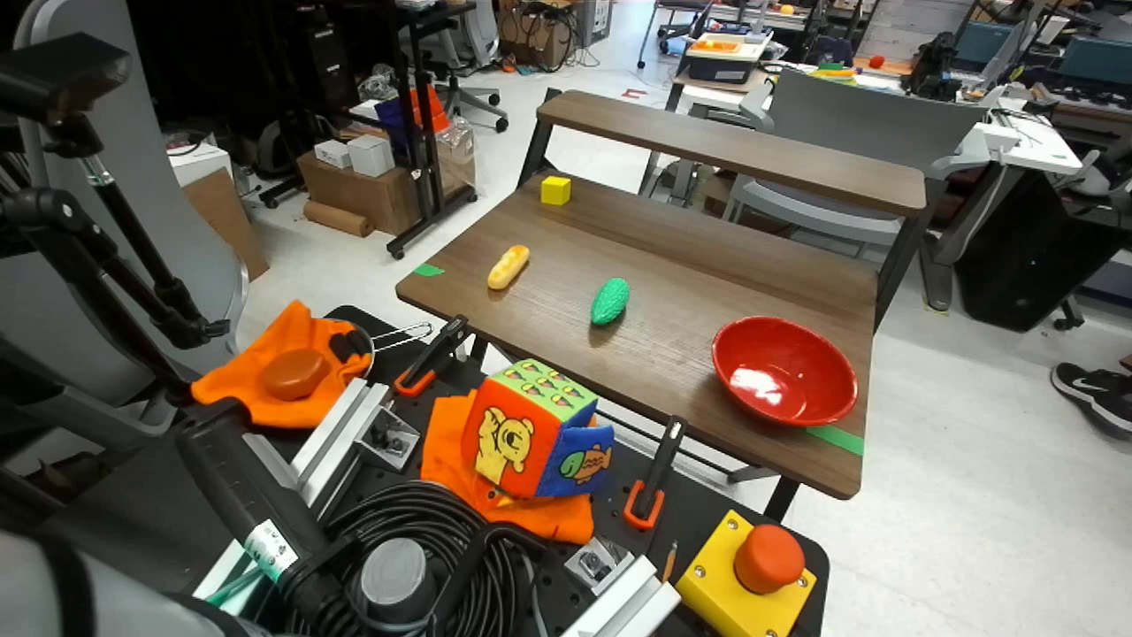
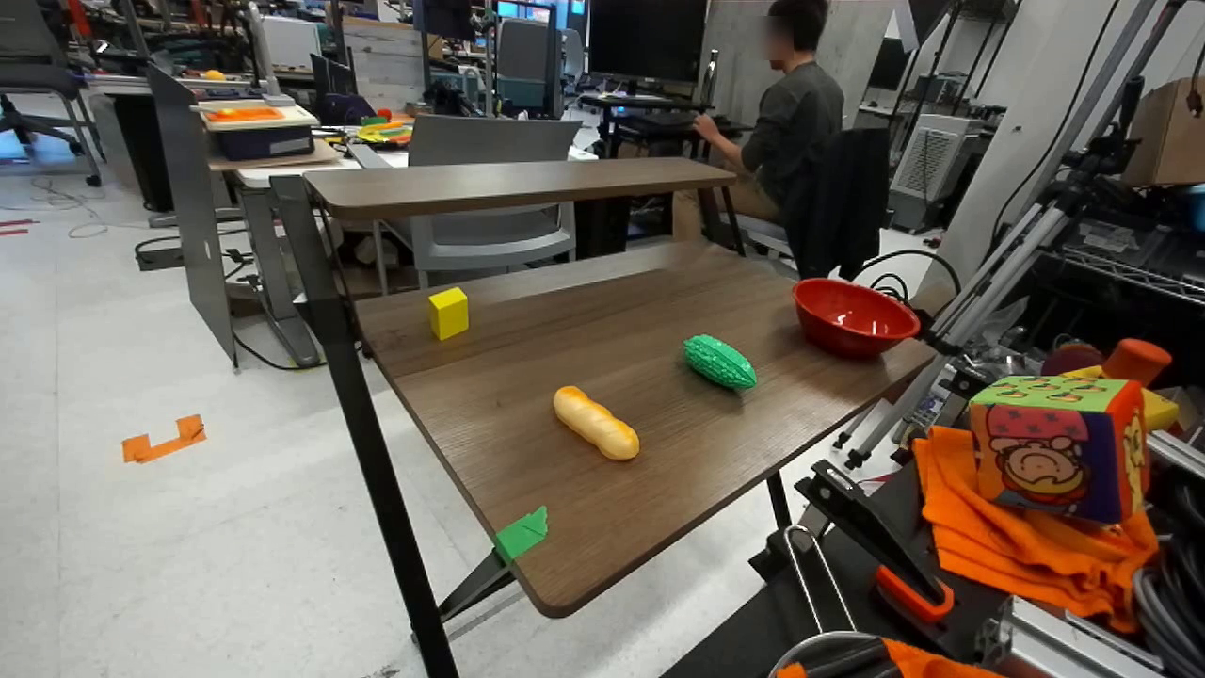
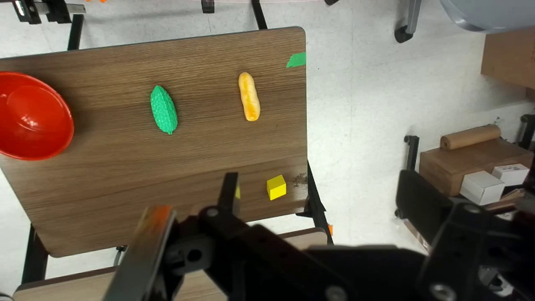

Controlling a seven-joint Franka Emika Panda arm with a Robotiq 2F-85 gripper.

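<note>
On the brown table (image 1: 679,265) lie a yellow block (image 1: 554,190) near the far left corner, a bread-like toy loaf (image 1: 507,266), and a bumpy green toy vegetable (image 1: 610,302). A red bowl (image 1: 784,370) stands toward the right end and looks empty. From above, in the wrist view, the loaf (image 3: 249,96), the green vegetable (image 3: 164,110) and the bowl (image 3: 35,116) all lie apart. My gripper is open, its dark fingers (image 3: 228,195) spread wide with nothing held. In that picture the yellow block (image 3: 276,187) shows between them, well below on the tabletop. Neither exterior view shows the gripper.
A raised shelf (image 1: 732,149) runs along the table's back edge. In front, a dark cart holds a soft picture cube (image 1: 536,435), orange cloth, clamps (image 1: 658,472) and a yellow box with a red button (image 1: 748,573). The tabletop between the objects is bare.
</note>
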